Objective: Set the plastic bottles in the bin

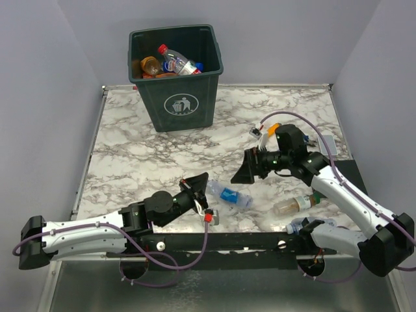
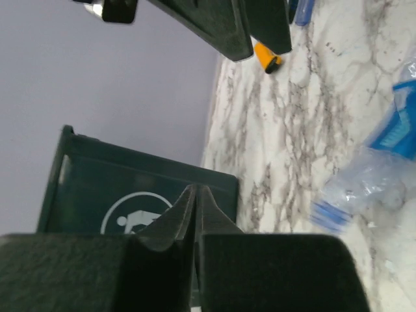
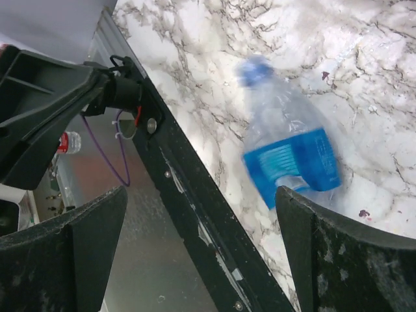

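Note:
A crumpled clear bottle with a blue label (image 1: 231, 195) lies on the marble table between the grippers; in the right wrist view the bottle (image 3: 292, 162) has its blue cap pointing away. My left gripper (image 1: 203, 182) is shut, nothing between its fingers, just left of the bottle. My right gripper (image 1: 246, 168) stands open above the bottle's right. Another bottle with a tan label (image 1: 292, 207) lies at the right, and a clear one (image 1: 299, 227) at the front edge. The green bin (image 1: 172, 110) at the back holds several bottles.
An orange object (image 1: 273, 129) lies behind the right arm, near a pale rectangular item (image 1: 329, 144) at the back right. The left half of the table is clear. Walls stand on both sides and behind.

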